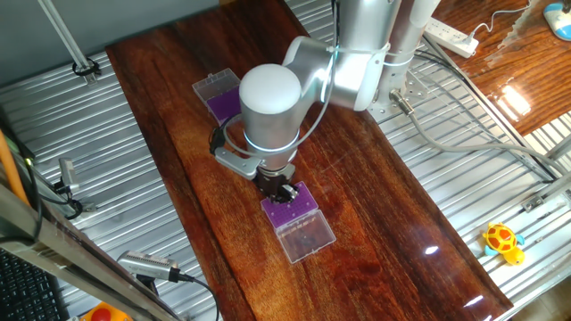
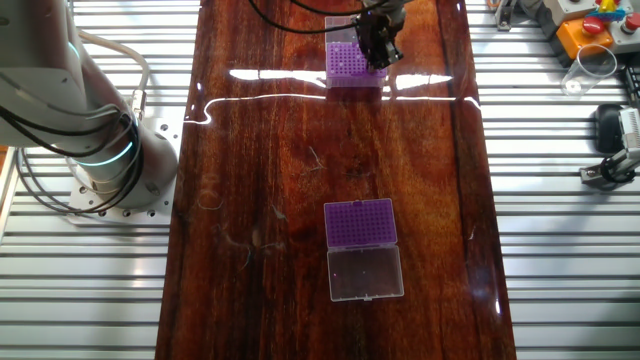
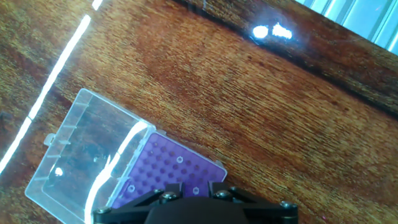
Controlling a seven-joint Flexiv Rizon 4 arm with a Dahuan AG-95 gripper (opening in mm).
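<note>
A purple rack (image 3: 165,165) full of small holes sits in a clear box with its lid (image 3: 84,155) folded open flat on the table. A few pale rings show among its holes; one ring (image 3: 196,190) appears between my fingertips in the wrist view. My gripper (image 1: 287,193) is over this rack, its fingers (image 3: 222,194) apart with purple visible in the gap. Whether the tips touch the rack is hidden. Another purple rack (image 2: 360,223) lies farther along the table with its clear lid (image 2: 366,274) open; the arm partly covers that box in exterior view 1.
The brown wooden table (image 1: 393,241) is bare between and around the two boxes. Beyond its edge stand a camera-like device (image 1: 150,266), a toy turtle (image 1: 501,239) and a clear cup (image 2: 590,70).
</note>
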